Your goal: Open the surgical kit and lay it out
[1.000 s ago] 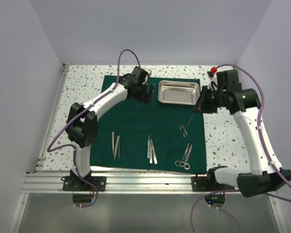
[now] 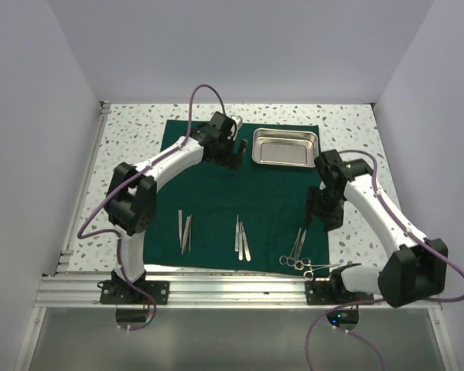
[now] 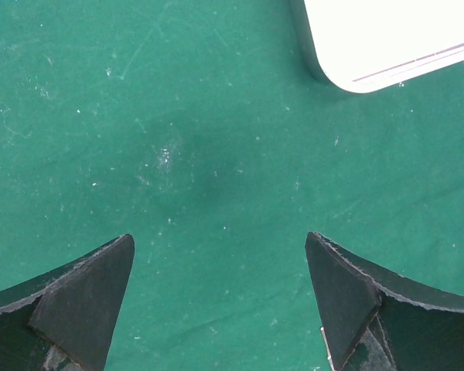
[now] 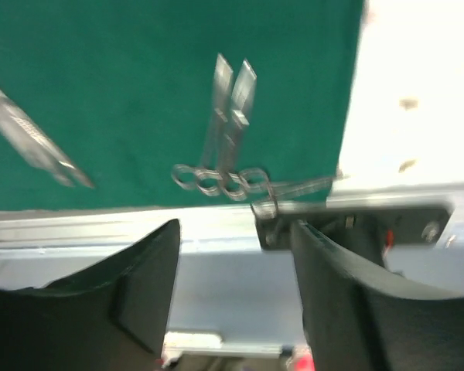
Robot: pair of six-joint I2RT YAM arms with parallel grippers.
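Observation:
Over the front right of the green cloth [image 2: 209, 193], my right gripper stands open with nothing between its fingers. A metal clamp [image 2: 321, 267] lies sideways at the cloth's front right corner, its tip pointing right past the cloth's edge. Its ring handles touch or overlap those of the two scissor-like tools [image 4: 228, 131], which lie roughly side by side. The silver tray [image 2: 284, 164] at the back is empty. My left gripper is open too, above bare cloth just left of the tray.
Several slim tools [image 2: 241, 239] lie front centre, and several more [image 2: 185, 234] front left. A metal rail [image 2: 216, 286] runs along the front edge, with the right arm's base by the clamp. The middle of the cloth is clear.
My right gripper has gone from shut to open and moved from beside the tray toward the front. The clamp went from mid-right cloth to the front right corner. It fell from my right gripper and landed sideways by the ring handles of the two scissor-like tools. The left arm barely moved.

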